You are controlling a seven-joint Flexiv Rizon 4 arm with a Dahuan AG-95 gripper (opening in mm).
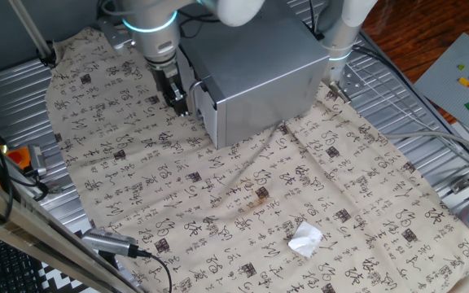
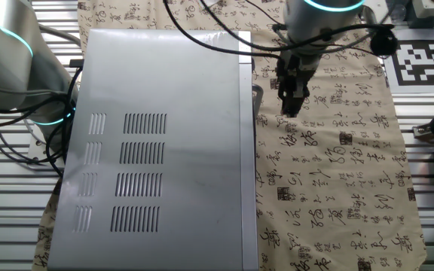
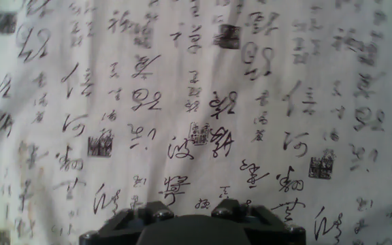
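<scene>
My gripper (image 1: 182, 113) points down beside the front of a grey metal box (image 1: 273, 92), close to its handle (image 1: 192, 96). From above, in exterior view 2, the gripper (image 2: 291, 108) is just right of the box (image 2: 202, 83), with a small gap between it and the handle (image 2: 257, 99). At the bottom of the wrist view the two dark fingers (image 3: 152, 211) stand apart, with cloth showing between their tips. Nothing is seen held. The box's front face is mostly hidden from both exterior views.
Patterned cloth (image 1: 161, 175) covers the table and is largely clear in front of the box. A crumpled white paper (image 1: 305, 239) lies on it. Black cables (image 2: 224, 47) hang by the arm. A slim metal device (image 1: 108, 242) sits at the cloth's left edge.
</scene>
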